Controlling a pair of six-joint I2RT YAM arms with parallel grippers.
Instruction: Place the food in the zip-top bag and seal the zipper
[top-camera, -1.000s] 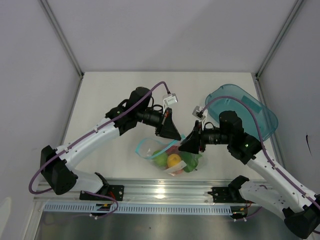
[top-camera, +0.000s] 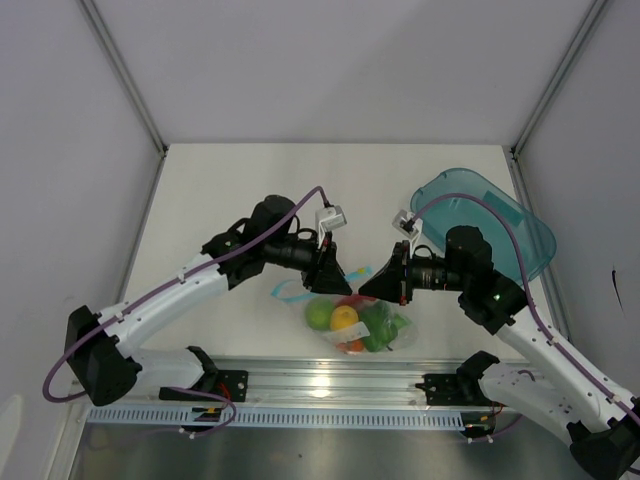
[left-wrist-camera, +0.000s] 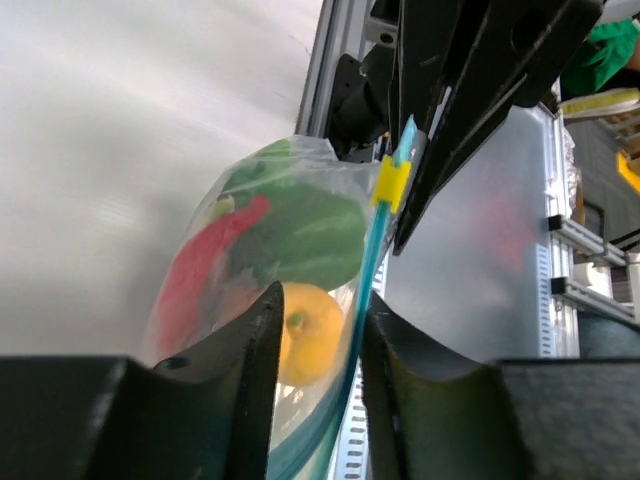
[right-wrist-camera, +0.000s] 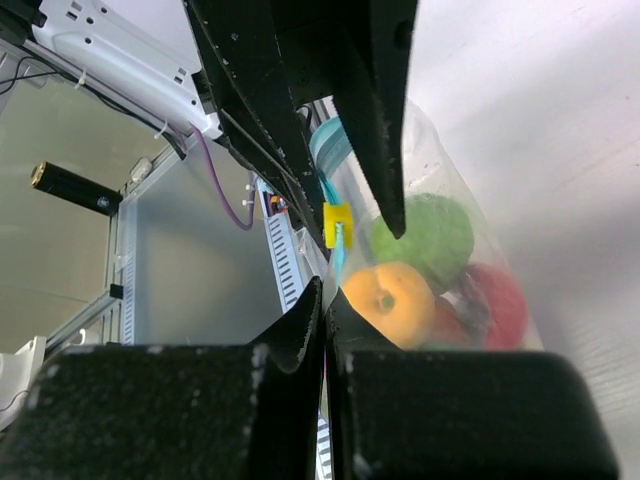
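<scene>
The zip bag (top-camera: 375, 325) holds green, yellow and red food, including a yellow item (left-wrist-camera: 310, 335) and a red one (left-wrist-camera: 200, 265). Its blue zipper strip, with a yellow slider (left-wrist-camera: 391, 183), runs between the grippers. My left gripper is part open, with the strip passing between its fingers. My right gripper is shut at the bag's top edge near the slider; whether film is between its tips is hard to tell.
A teal plastic tray (top-camera: 510, 225) sits at the back right. The worktop (top-camera: 230, 170) is otherwise clear at the back and left. The metal edge runs along the front, close below the bag.
My left gripper has moved down and left along the bag's top and opened somewhat. My right gripper has shifted slightly right and shut. The bag's top edge has changed shape.
</scene>
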